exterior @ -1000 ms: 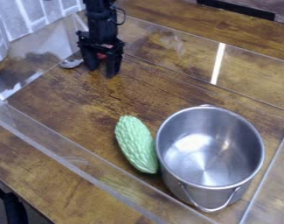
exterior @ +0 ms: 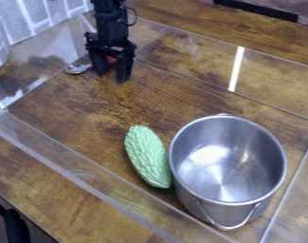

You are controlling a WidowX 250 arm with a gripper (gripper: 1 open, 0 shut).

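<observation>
My black gripper [exterior: 111, 59] is low over the wooden surface at the upper left, around or beside a small red thing partly hidden by it. A small silver utensil [exterior: 77, 69] lies just left of it. A pale green, bumpy vegetable toy [exterior: 147, 156] lies in the lower middle, beside a large steel pot [exterior: 228, 157] at the lower right. I cannot tell whether the gripper is open or shut.
Clear low walls enclose the wooden work area [exterior: 93, 128]. The middle of the surface, between the gripper and the pot, is clear.
</observation>
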